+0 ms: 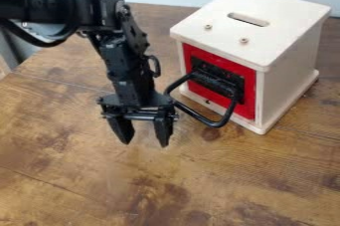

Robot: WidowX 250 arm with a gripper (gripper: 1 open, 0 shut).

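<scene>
My black gripper hangs above the wooden tabletop in the middle left, fingers pointing down and apart, open with nothing visible between them. To its right stands a pale wooden box with a slot on top and a red front panel holding a black fitting. A black loop handle reaches out from that fitting toward my gripper, just right of the fingers; whether they touch is unclear.
The bare wooden table is clear in the foreground and at left. A pale wall shows behind the table's back left edge.
</scene>
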